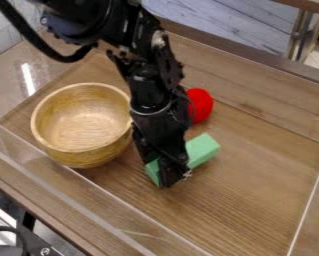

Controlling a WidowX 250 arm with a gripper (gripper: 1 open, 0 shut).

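A black gripper (pixel 170 168) reaches down from the top onto a green block (pixel 202 148) lying on the wooden table, shut on it; the fingers partly cover the block's left end. A wooden bowl (pixel 71 128) sits just left of the gripper. A red round object (pixel 199 100) lies behind the arm on the right.
The wooden table (pixel 262 185) is clear to the right and front right. Its back edge meets a pale plank wall (pixel 235 35). Clear edging runs along the left front, with dark cables beyond at bottom left.
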